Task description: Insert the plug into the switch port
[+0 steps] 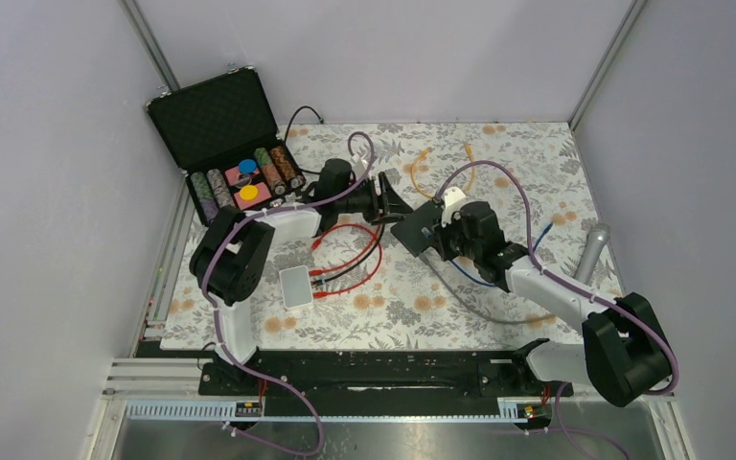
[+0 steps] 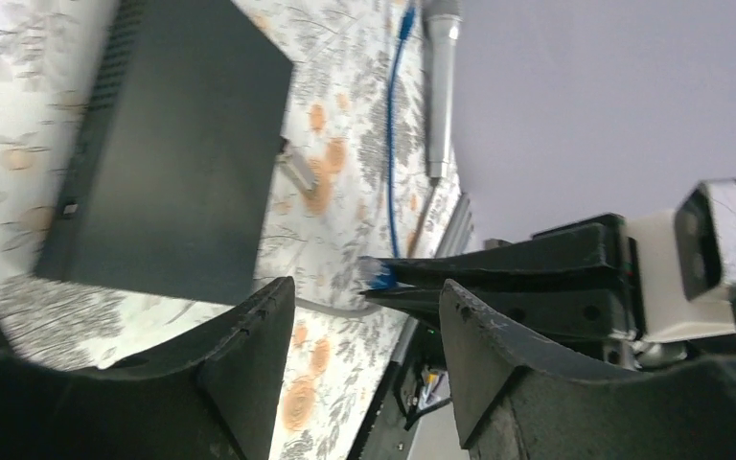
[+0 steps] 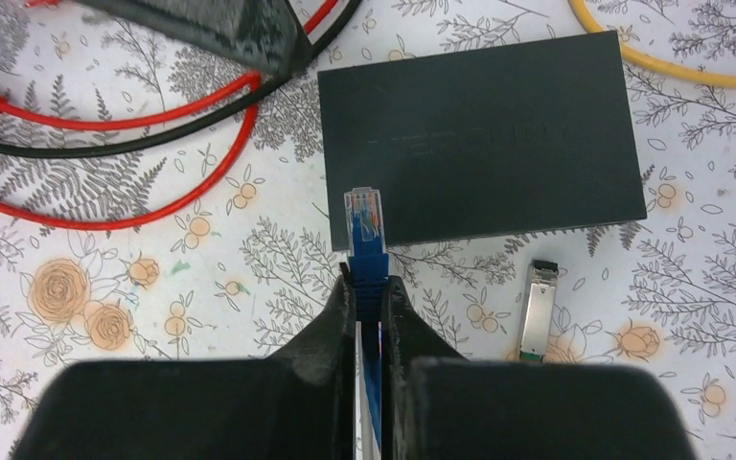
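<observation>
A flat black switch box (image 1: 408, 235) lies between the two grippers; its broad dark top (image 3: 479, 144) fills the upper middle of the right wrist view. My right gripper is shut on the blue cable just behind its clear-tipped plug (image 3: 365, 218). There the plug's tip overlaps the box's near edge. The left wrist view shows a gap between plug (image 2: 378, 274) and box (image 2: 177, 144), so the plug is outside it. My left gripper is open, nothing between its fingers, at the box's left side. No port opening shows clearly.
A small metal module (image 3: 539, 311) lies beside the box. Red cables (image 1: 374, 249) and a black one run from a white box (image 1: 296, 287) to the left gripper's side. A yellow cable (image 3: 695, 75) lies behind. An open chip case (image 1: 230, 182) stands back left; front middle is clear.
</observation>
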